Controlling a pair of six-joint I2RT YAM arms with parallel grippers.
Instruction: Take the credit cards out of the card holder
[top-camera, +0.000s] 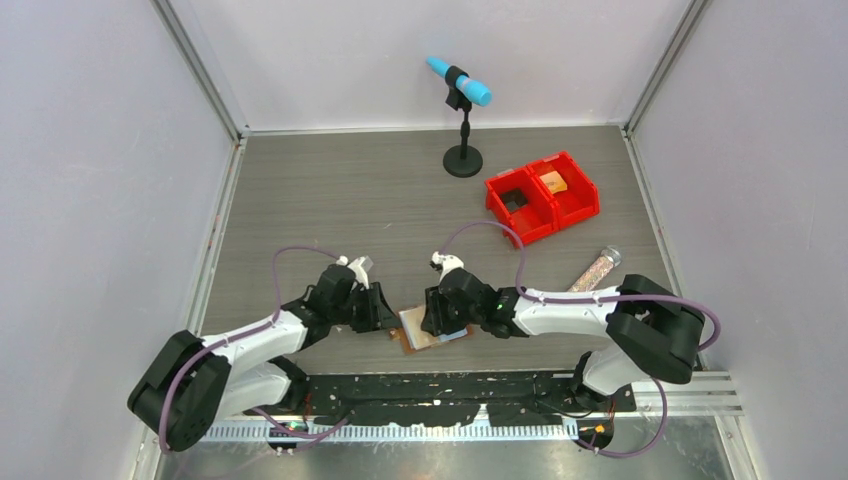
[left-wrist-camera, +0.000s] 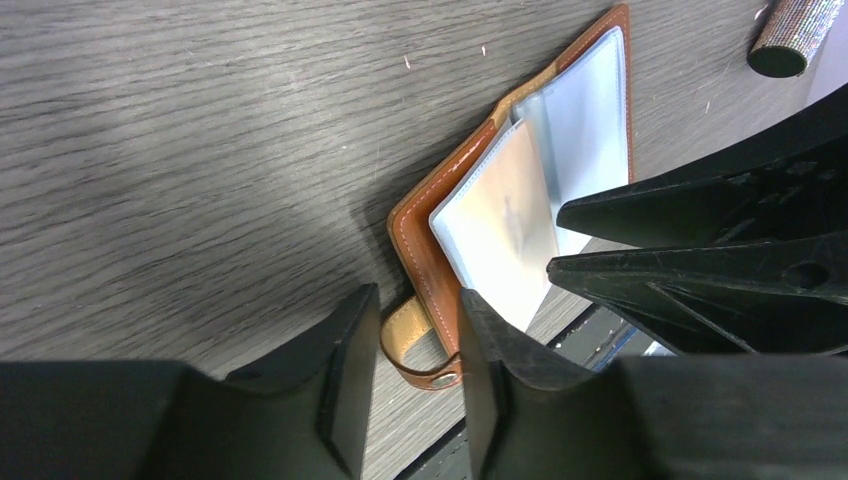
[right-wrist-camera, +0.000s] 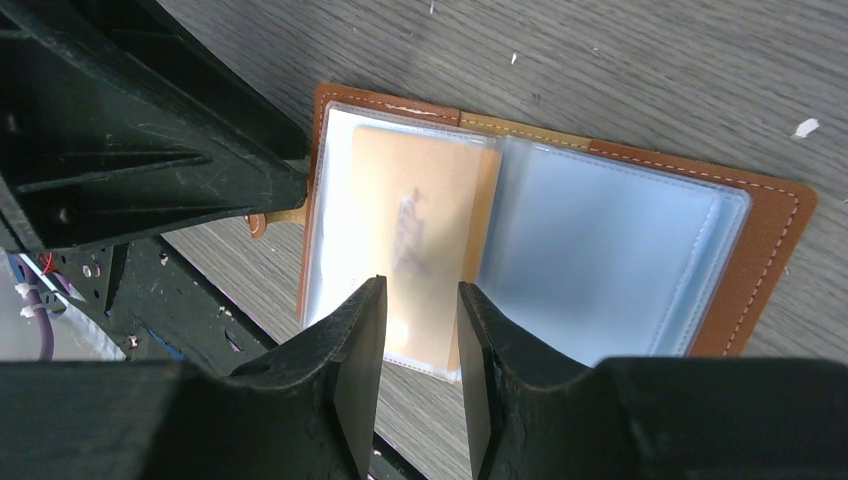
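A brown card holder (top-camera: 408, 344) lies open on the table between my two grippers. In the right wrist view, a tan card (right-wrist-camera: 420, 200) shows through its clear sleeve, beside a pale blue sleeve (right-wrist-camera: 600, 240). My right gripper stands part open above the tan card, its fingers apart and nothing clearly held. At the holder's strap (left-wrist-camera: 432, 378) end is my left gripper, also part open. Its fingertips are on either side of the holder's corner in that view; whether they touch it I cannot tell.
A red two-part bin (top-camera: 540, 200) with small items inside stands at the back right. Beyond it is a microphone on a stand (top-camera: 463, 160), and in front of it a glittery tube (top-camera: 596, 270). The table's left and middle are clear.
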